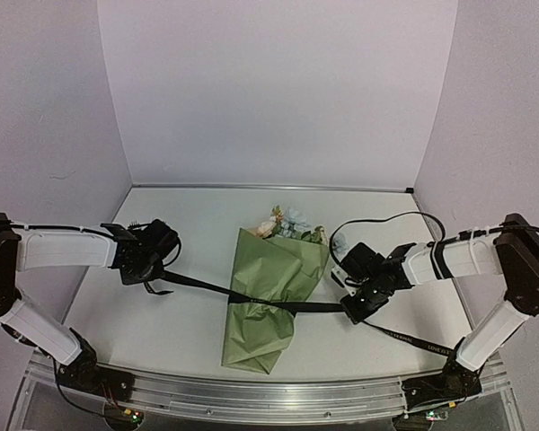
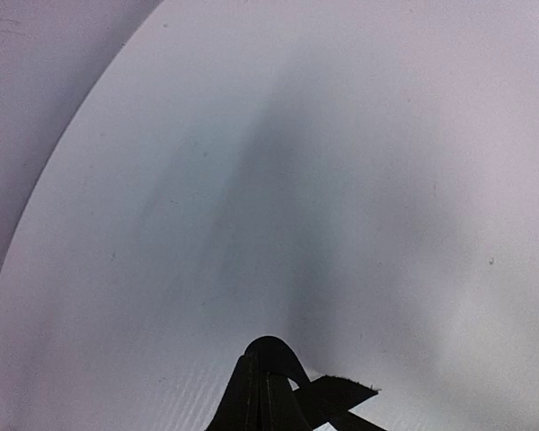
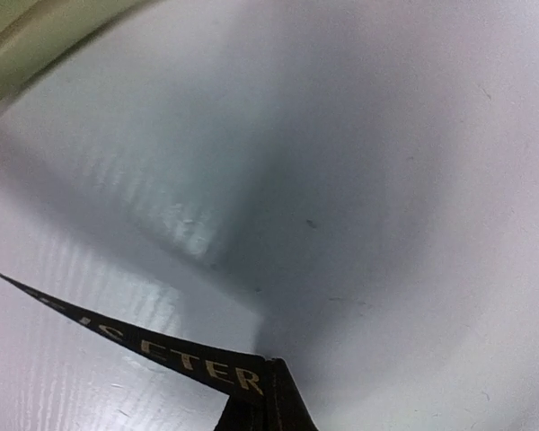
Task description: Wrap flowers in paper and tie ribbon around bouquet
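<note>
The bouquet lies mid-table in green wrapping paper [image 1: 274,265], its pale blue and peach flowers [image 1: 292,223] showing at the far end. A black ribbon [image 1: 316,307] stretches tight across the paper's middle, with a second strand crossing beside it; whether a knot is formed there cannot be made out. To the left of the bouquet, my left gripper [image 1: 154,280] is shut on the ribbon, whose loop and cut end [image 2: 340,393] stick out beside the fingers [image 2: 244,395]. Right of the paper, my right gripper [image 1: 352,314] is shut on the lettered ribbon [image 3: 184,356].
From the right gripper a loose ribbon tail [image 1: 413,340] trails to the right arm's base. Bare white table [image 1: 193,229] surrounds the bouquet. A metal rail [image 1: 278,388] runs along the front edge.
</note>
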